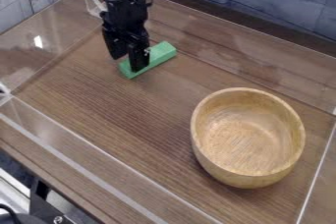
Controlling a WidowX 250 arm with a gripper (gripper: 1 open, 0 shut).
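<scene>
My black gripper (129, 47) hangs at the upper left of the camera view, low over a green rectangular block (156, 58) that lies at a slant on the wooden table (105, 130). The gripper is open, its fingers at the left part of the block; whether they touch it is hard to tell.
A round, light wooden bowl (247, 136) stands on the right side of the table. The lower left and upper right of the tabletop are clear. The table's left edge shows at the side of the view, with cables beyond it.
</scene>
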